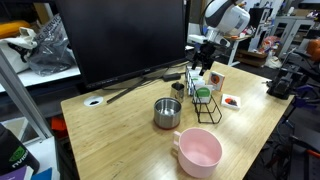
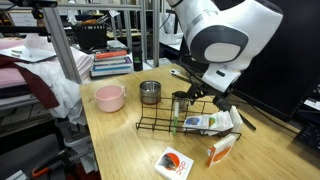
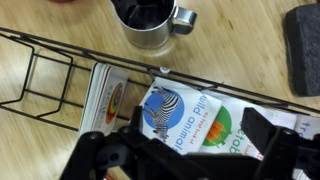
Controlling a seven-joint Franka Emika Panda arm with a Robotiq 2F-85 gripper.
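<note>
My gripper is open above the black wire rack [image 3: 75,52], its dark fingers [image 3: 262,130] spread apart with nothing held. Beneath and between them lies a zebra-covered "wild animals" booklet [image 3: 172,108]. A second, vegetable-covered booklet [image 3: 235,118] overlaps beside it. Toward the left of the rack stands a narrow stack of cards or a booklet [image 3: 103,98]. From the second exterior view, the gripper [image 2: 205,98] hangs over the rack's back part, close to the pale booklets [image 2: 210,122]. How far the fingertips are above them is hard to tell.
A metal mug [image 3: 150,25] stands just behind the rack. Also on the table are a steel pot [image 1: 167,113], a pink bowl [image 1: 198,152], a flat white card [image 2: 173,162] and an upright card box [image 2: 221,149]. The left tabletop is clear; a large monitor [image 1: 120,40] stands behind.
</note>
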